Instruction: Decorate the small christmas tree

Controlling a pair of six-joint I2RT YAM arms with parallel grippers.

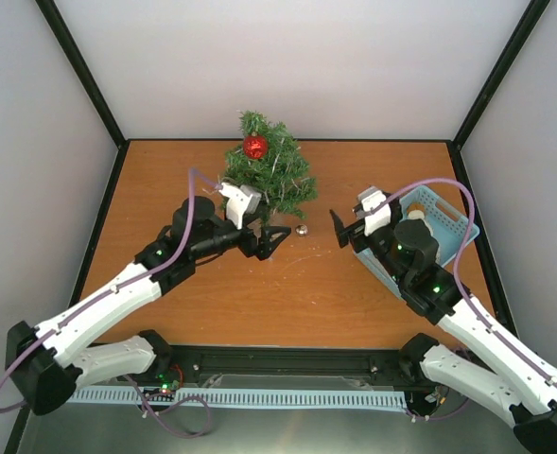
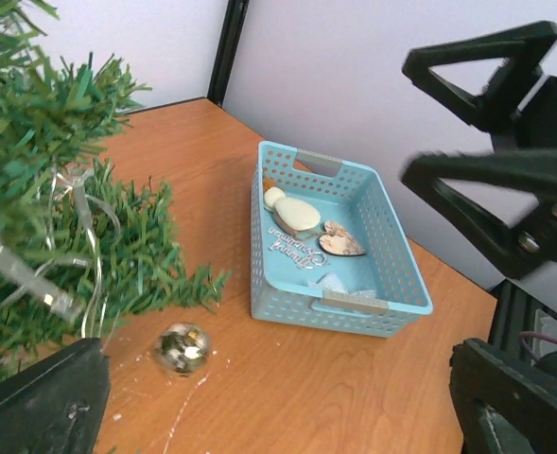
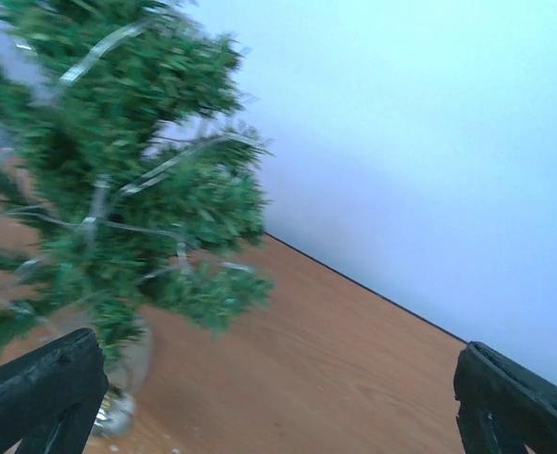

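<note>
The small tree [image 1: 278, 170] stands at the back middle with a red bauble [image 1: 254, 147] high on it. A silver bauble [image 2: 182, 348] sits low beside its lower branches, at the tree's right. My left gripper [image 1: 274, 233] is open in front of the tree, its fingertips either side of an empty gap in the left wrist view. My right gripper [image 1: 342, 227] is open and raised right of the tree, near the basket; nothing shows between its fingers.
A blue basket [image 2: 401, 284] on the right holds wooden cutouts, a silver lettering piece and other small decorations. The table [image 1: 183, 312] is clear at front and left. Walls enclose the back and sides.
</note>
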